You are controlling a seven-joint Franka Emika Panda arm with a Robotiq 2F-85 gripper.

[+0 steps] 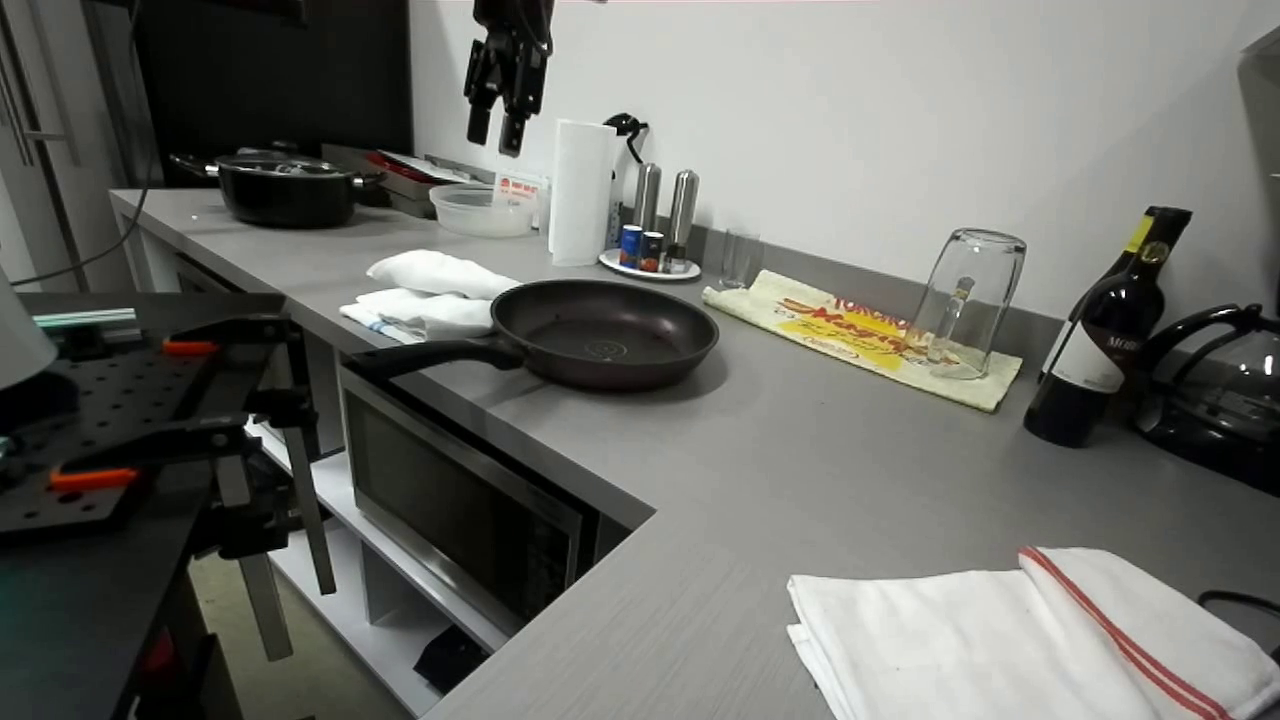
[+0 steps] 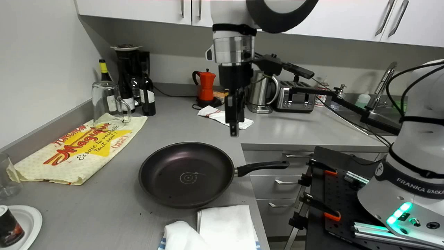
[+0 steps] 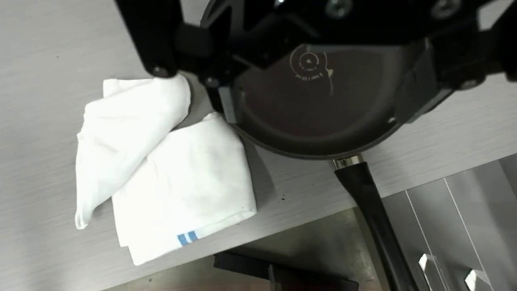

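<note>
High above the counter my gripper [image 1: 495, 130] hangs open, its fingers apart with nothing between them. Below it, in the wrist view, lies a dark frying pan [image 3: 320, 106], empty, its black handle [image 3: 373, 213] reaching out past the counter edge. Beside the pan rests a folded white towel [image 3: 194, 169] with blue stripes, and a rolled or bunched white cloth [image 3: 131, 131] lies partly over it. From the second exterior view the gripper [image 2: 234, 132] appears above the far side of the pan [image 2: 187, 175], touching nothing.
A yellow printed towel [image 1: 840, 318] bears an upturned glass pitcher [image 1: 974, 300] near the wall. Wine bottles [image 2: 147, 93], a kettle [image 2: 260, 96] and a toaster [image 2: 293, 98] stand toward the corner. A paper roll [image 1: 583, 192] stands farther along. Bare counter surrounds the pan's wall side.
</note>
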